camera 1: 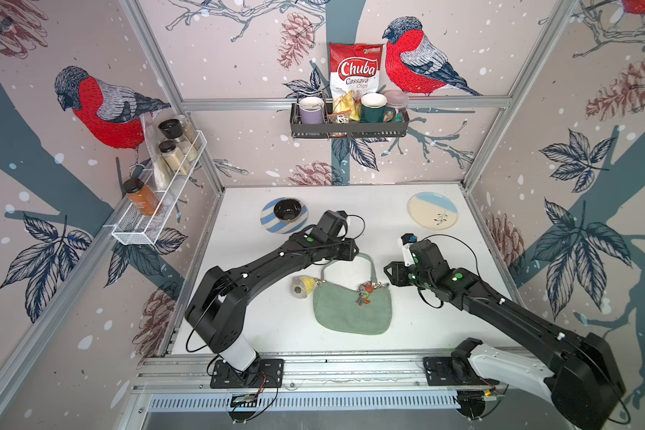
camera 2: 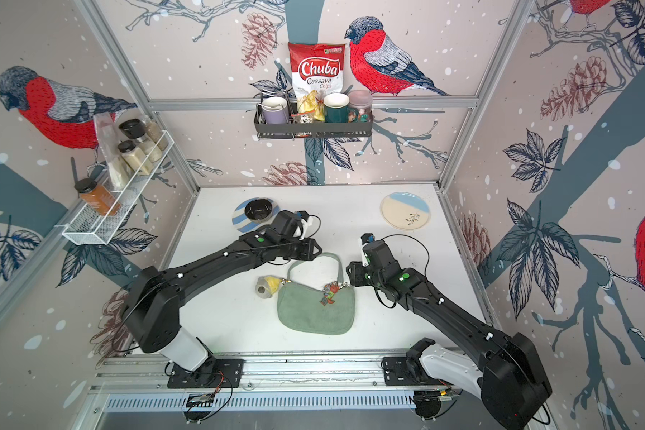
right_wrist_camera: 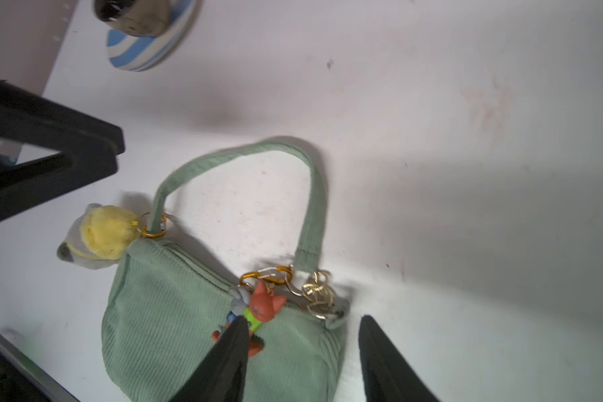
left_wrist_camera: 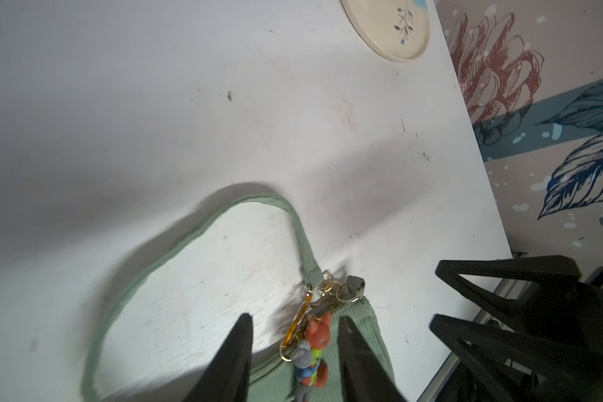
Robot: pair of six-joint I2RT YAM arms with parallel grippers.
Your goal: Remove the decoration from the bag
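The sage-green bag (camera 1: pixel 351 315) lies flat on the white table, its strap looped toward the back. A yellow-and-grey plush charm (right_wrist_camera: pixel 100 234) hangs by its left corner. A red, grey and green figure charm (right_wrist_camera: pixel 261 308) is clipped near the right end of the zip with gold clasp and rings (right_wrist_camera: pixel 315 291). My left gripper (camera 1: pixel 347 251) is above the strap, fingers apart, nothing between them. My right gripper (camera 1: pixel 394 273) is over the table just right of the bag's top corner, also open and empty.
A striped plate with a black bowl (camera 1: pixel 288 209) stands at the back left, a cream plate (camera 1: pixel 433 215) at the back right. A wire shelf (camera 1: pixel 139 229) with jars is on the left wall, a rack (camera 1: pixel 351 129) on the back wall. The table's right side is clear.
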